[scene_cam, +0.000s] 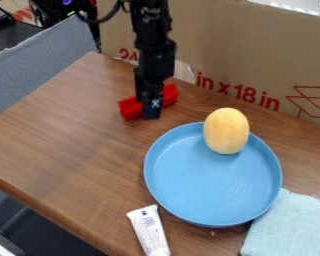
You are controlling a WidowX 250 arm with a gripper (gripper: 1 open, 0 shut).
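My black gripper (151, 102) is down at a red cylindrical object (129, 107) lying on the wooden table toward the back. Its fingers come down over the middle of the red object and hide part of it; whether they grip it I cannot tell. A blue plate (203, 191) sits front right, with a pale yellow oval object (227, 131) on its back part. A white tube (148, 230) lies at the table's front edge.
A light blue cloth (290, 230) lies at the right front. A cardboard box (270, 70) stands behind the table. The left part of the wooden table (63, 140) is clear.
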